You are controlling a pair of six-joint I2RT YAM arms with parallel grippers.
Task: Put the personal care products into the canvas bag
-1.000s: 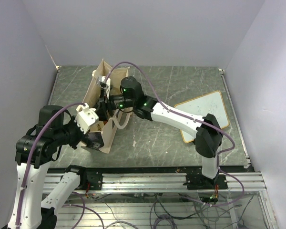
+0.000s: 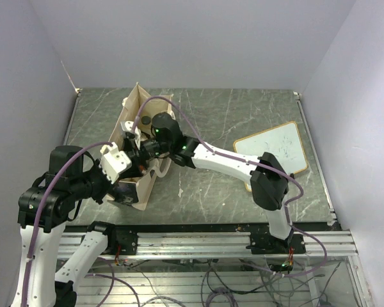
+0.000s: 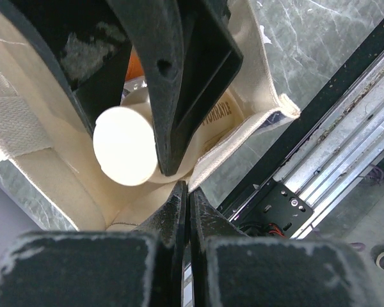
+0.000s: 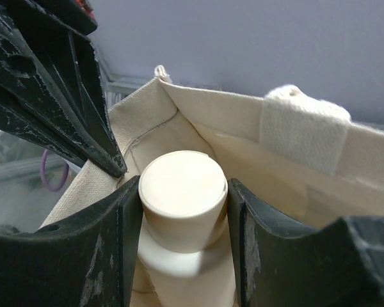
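Note:
The canvas bag (image 2: 141,102) stands open on the left of the table. My right gripper (image 2: 133,148) is down inside it, shut on a white tube (image 4: 182,192) with a cylindrical cap, seen upright in the right wrist view. In the left wrist view this white tube (image 3: 123,146) lies within the bag beneath black gripper parts, with an orange item partly visible behind. My left gripper is shut on the bag's rim (image 3: 211,160) at the near end of the bag.
A white board with an orange edge (image 2: 269,144) lies on the right. The grey table between bag and board is clear. The table's front rail (image 2: 192,240) runs along the near edge.
My right gripper has moved down and toward the near end of the bag over the last second. The left arm has barely moved.

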